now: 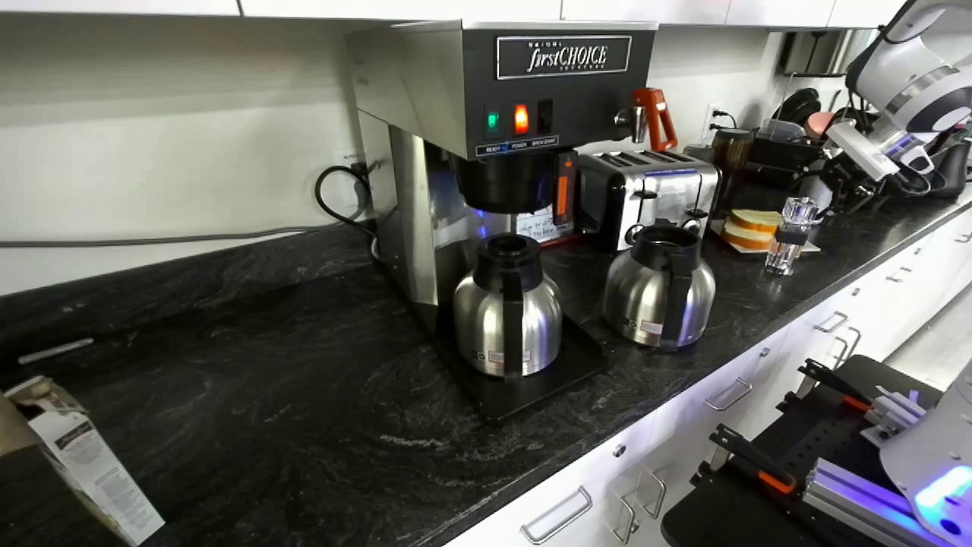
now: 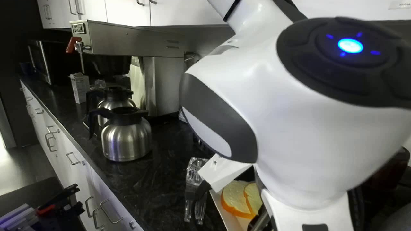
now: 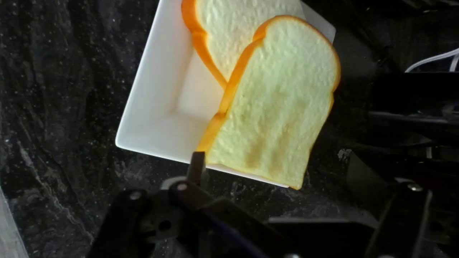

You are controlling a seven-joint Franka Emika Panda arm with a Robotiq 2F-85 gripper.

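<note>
Two bread slices lie on a white square plate (image 3: 148, 124). The nearer slice (image 3: 275, 103) overlaps the farther slice (image 3: 245, 30) and reaches past the plate's lower rim in the wrist view. Over this near end is my gripper, its fingers apart, with one dark fingertip (image 3: 197, 165) near the slice's lower left corner. The other fingertip is hard to make out against the dark background. No object is held. Exterior view 1 shows the arm at the far right, beyond the bread (image 1: 752, 226); in exterior view 2 the arm hides part of the plate.
A clear grinder-like object (image 1: 788, 238) stands beside the plate, close to the arm. Left of the bread are a toaster (image 1: 670, 193), a loose carafe (image 1: 661, 292) and a coffee maker (image 1: 392, 182) with another carafe (image 1: 507, 314). Open counter lies at the left.
</note>
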